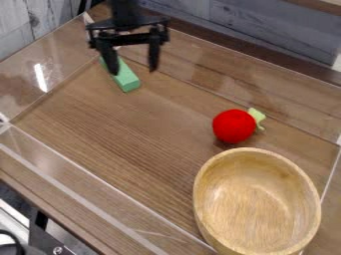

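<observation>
My gripper hangs open at the upper left, its dark fingers blurred, over a light green block lying on the wooden table. The fingers are on either side of the block's upper end; whether they touch it I cannot tell.
A red ball sits at the right with a small pale green piece behind it. A large tan bowl fills the lower right. The middle and lower left of the table are clear.
</observation>
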